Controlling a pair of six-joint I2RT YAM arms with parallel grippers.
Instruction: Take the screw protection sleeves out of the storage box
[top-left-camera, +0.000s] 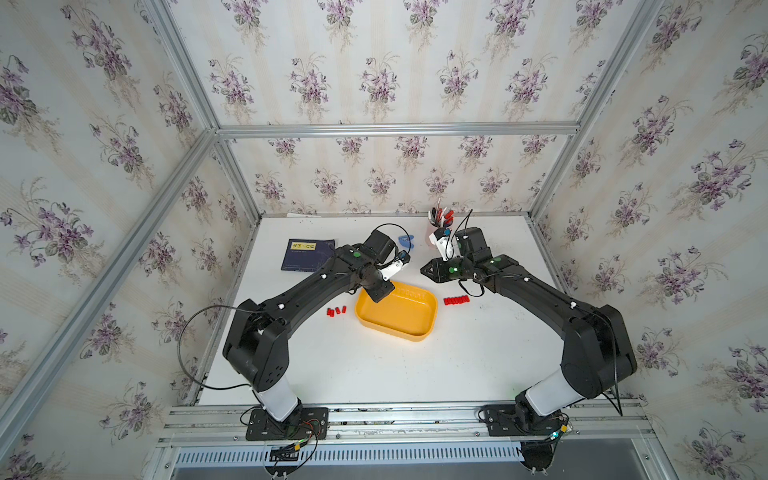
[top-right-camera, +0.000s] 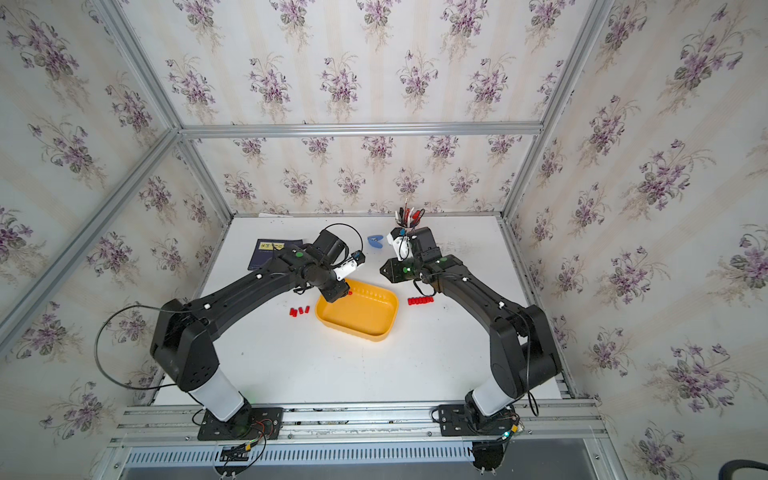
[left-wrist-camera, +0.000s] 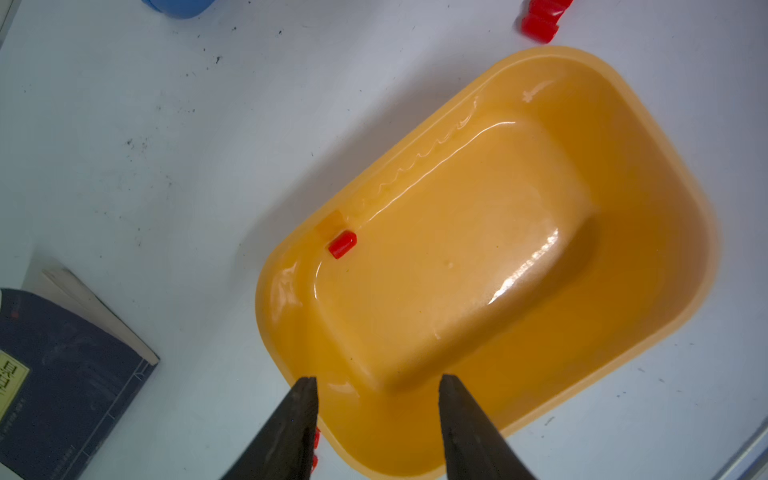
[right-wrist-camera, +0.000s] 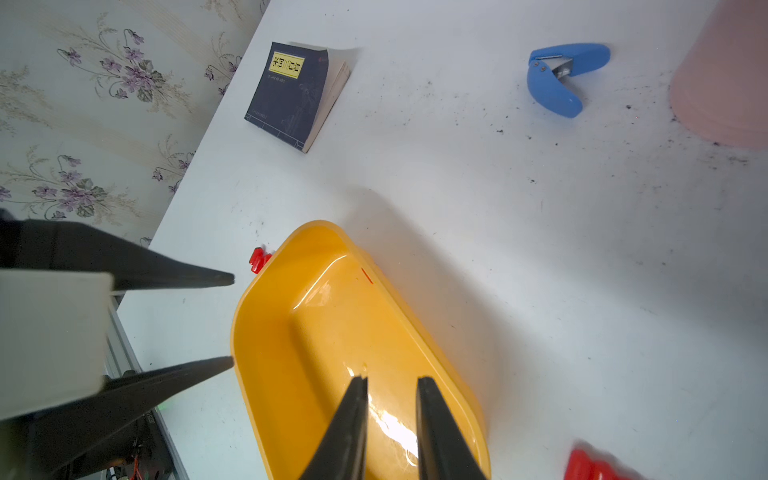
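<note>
One red sleeve (left-wrist-camera: 342, 244) lies on the floor of the yellow box (left-wrist-camera: 448, 264), near its back left corner. In the top right view a bit of this sleeve (top-right-camera: 349, 293) shows beside the left gripper (top-right-camera: 333, 293). Over the box's left end, my left gripper is open, its fingers apart and empty. Higher and to the right, my right gripper is shut apart from a narrow gap, with nothing between its fingers. Other red sleeves (top-left-camera: 330, 312) lie left of the box, and a row of several sleeves (top-left-camera: 457, 300) lies to its right.
Behind the box are a dark book (right-wrist-camera: 288, 96), a blue tool (right-wrist-camera: 560, 76) and a pink pen holder (right-wrist-camera: 724, 88). The two grippers are close together above the box. In front of the box the white table (top-left-camera: 384, 368) is bare.
</note>
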